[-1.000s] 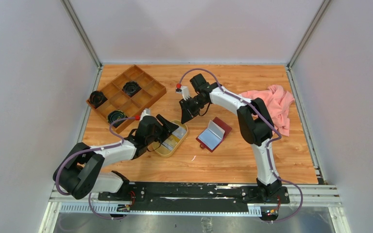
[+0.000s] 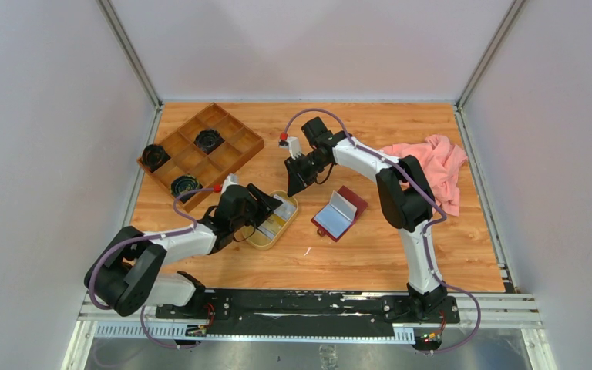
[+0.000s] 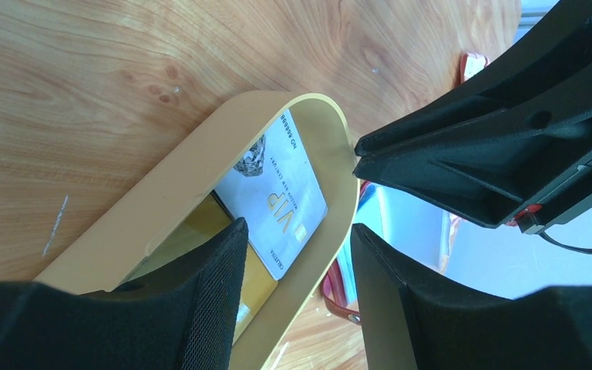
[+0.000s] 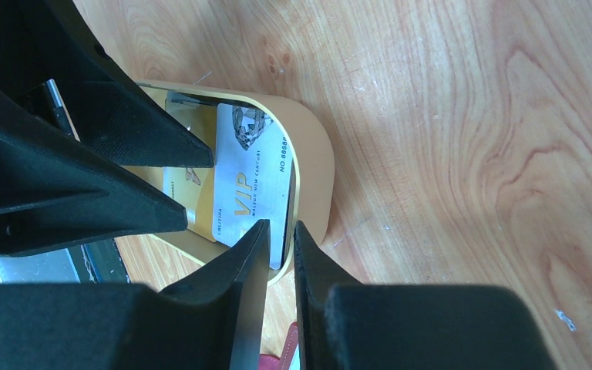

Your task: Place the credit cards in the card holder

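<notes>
A white VIP card lies in the far end of a beige oval tray, overlapping a gold card. More cards show partly behind it in the right wrist view. My left gripper is over the tray, its fingers part open with nothing between them. At the tray's end rim, my right gripper has its fingertips slightly apart, close to the rim; whether they touch it is hard to tell. The red card holder lies spread open right of the tray, pale sleeves showing.
A wooden compartment box with black coiled items stands at the back left. A pink cloth is heaped at the right. Bare table lies in front of the holder. Both grippers are close together at the tray.
Between the two top views, nothing clearly differs; both arms, the tray and the holder keep their places.
</notes>
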